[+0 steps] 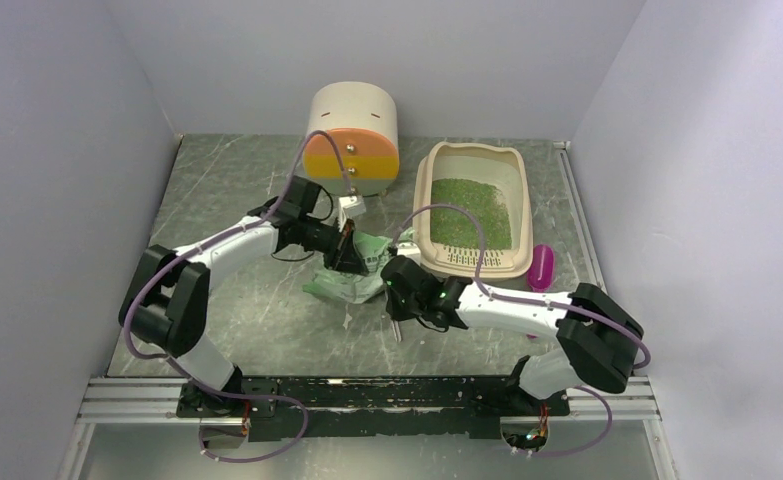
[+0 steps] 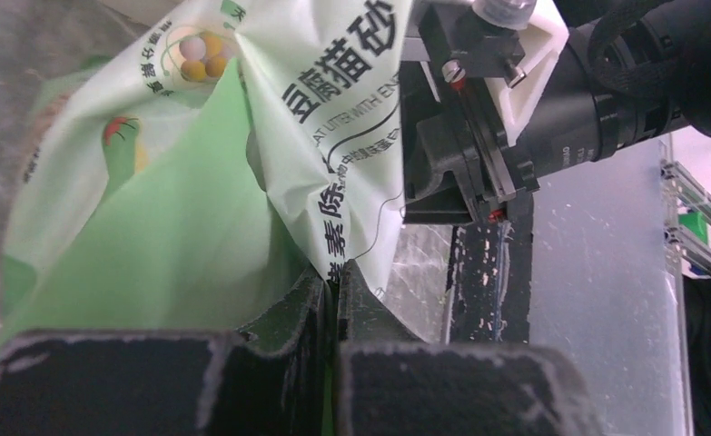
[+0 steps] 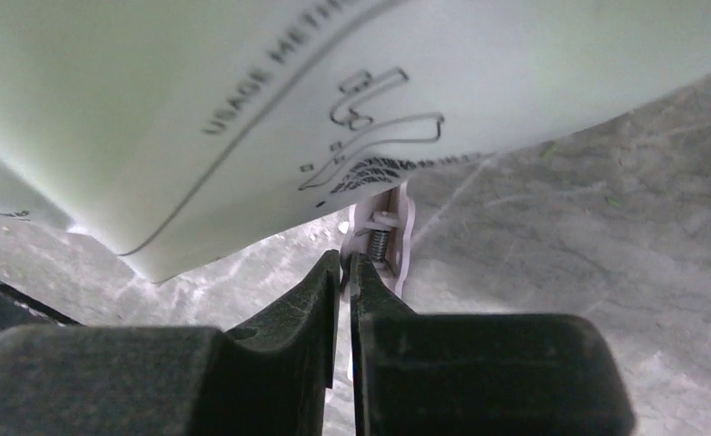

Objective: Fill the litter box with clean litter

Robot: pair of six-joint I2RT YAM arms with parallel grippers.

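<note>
The green-and-white litter bag [image 1: 342,285] lies on the grey table, with printed text on it [image 2: 333,109]. My left gripper [image 1: 347,260] is shut on the bag's top edge. The right gripper [image 1: 395,300] is low at the bag's right side; in the right wrist view its fingertips are close together at a pale clip-like piece with a spring [image 3: 379,245], under the bag's overhang. Whether it holds that piece is hard to tell. The beige litter box [image 1: 517,255] holds a layer of green litter [image 1: 467,215] at the back right.
A cabinet [image 1: 350,150] with coloured drawers stands at the back. A pink scoop [image 1: 540,268] lies right of the litter box. The table's front-left area is mostly clear. Walls bound the left, back and right.
</note>
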